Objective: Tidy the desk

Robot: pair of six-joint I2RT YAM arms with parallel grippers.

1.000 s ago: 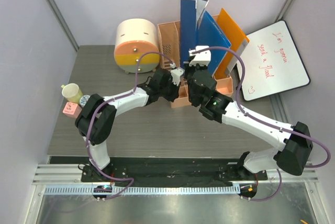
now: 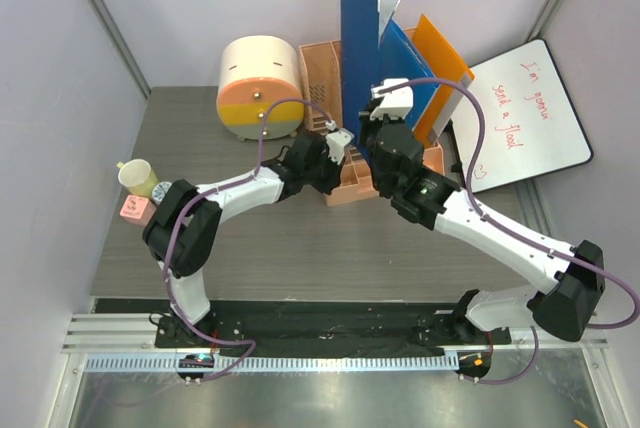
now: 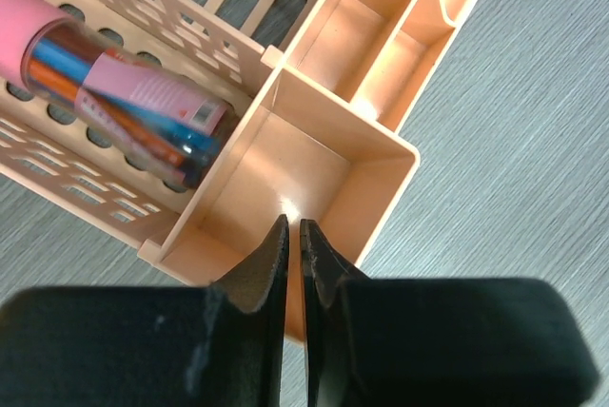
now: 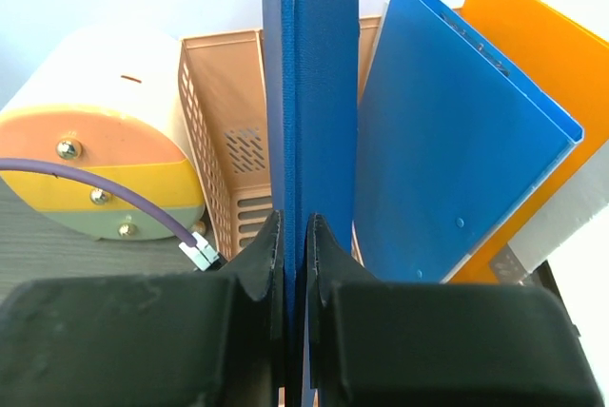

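In the right wrist view, a dark blue folder [image 4: 328,93] rises upright with its edge between the fingers of my right gripper, which is shut on it. From above, this folder [image 2: 359,58] stands over the beige organizer [image 2: 347,194]; its lower end is hidden. A second blue folder [image 4: 447,141] and an orange folder [image 4: 547,55] lean to its right in the organizer. My left gripper is slightly open over the organizer's empty front compartment [image 3: 271,174], with only a narrow gap between its fingertips. A clear pencil case [image 3: 133,93] lies in the slotted compartment beside it.
Left of the organizer sits a rounded, striped drawer box [image 2: 260,88]. A whiteboard [image 2: 525,113] with red writing leans at the right. A yellow mug [image 2: 138,177] and a pink block [image 2: 137,210] are at the far left. The desk's front middle is clear.
My right gripper has shifted a little to the right and turned slightly. The held folder's top has spread a bit, its left edge moving left. The left arm looks still.
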